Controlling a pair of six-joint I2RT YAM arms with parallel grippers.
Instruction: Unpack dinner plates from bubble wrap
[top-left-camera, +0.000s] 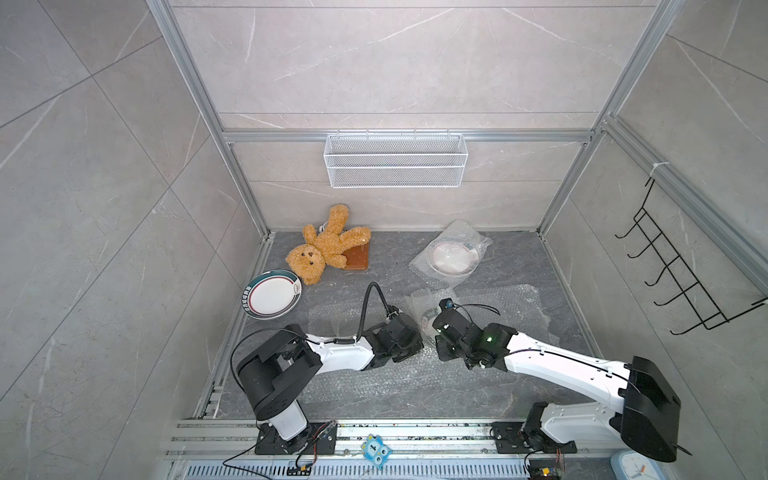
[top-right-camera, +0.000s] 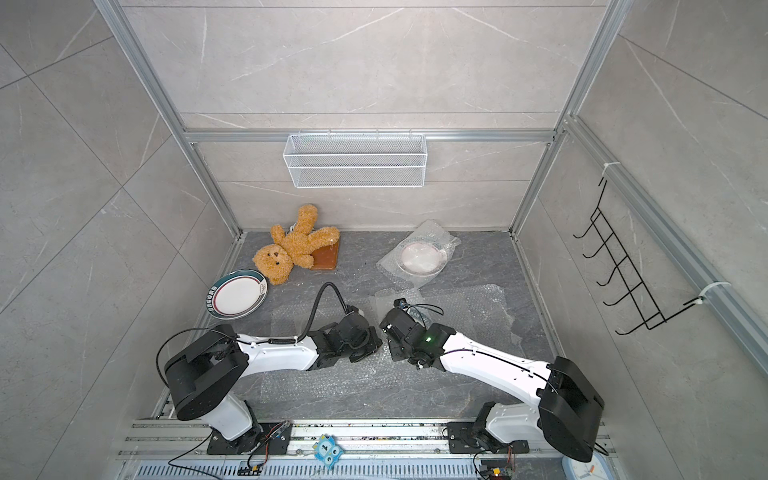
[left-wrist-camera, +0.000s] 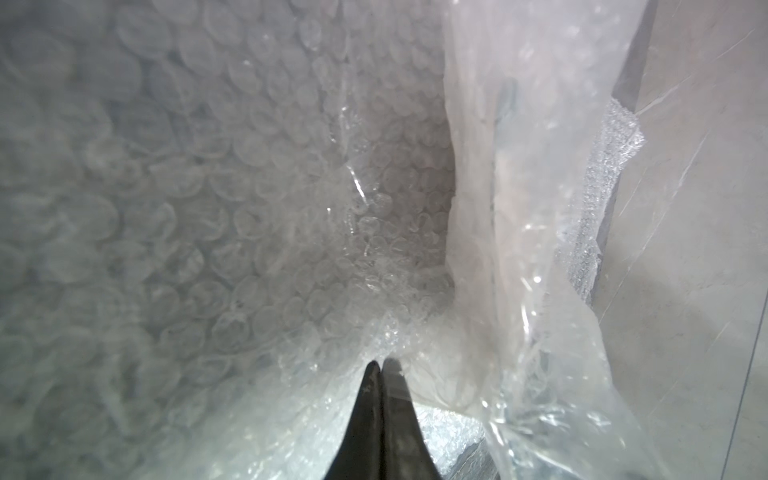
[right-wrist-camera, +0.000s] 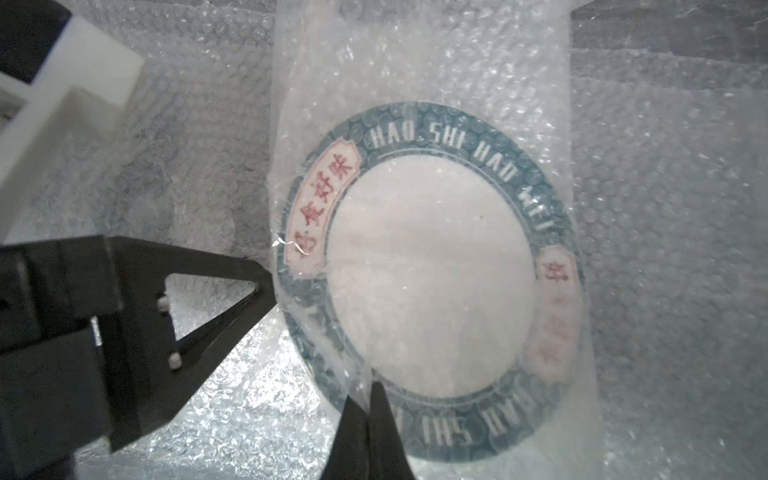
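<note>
A teal-rimmed plate (right-wrist-camera: 432, 280) lies inside translucent bubble wrap (right-wrist-camera: 664, 320) at the table's centre, under the right wrist camera. My right gripper is shut at the plate's lower-left rim, with a creased film edge pinched at its fingertips. My left gripper is shut against bubble wrap, beside a raised fold (left-wrist-camera: 520, 200); whether film is between its tips is unclear. A second wrapped plate (top-left-camera: 453, 256) lies at the back right. An unwrapped plate (top-left-camera: 272, 293) lies at the left.
A teddy bear (top-left-camera: 306, 262) lies on a brown board (top-left-camera: 357, 257) at the back left. A wire basket (top-left-camera: 395, 160) hangs on the back wall, a black hook rack (top-left-camera: 676, 264) on the right wall. Bare table shows at the back middle.
</note>
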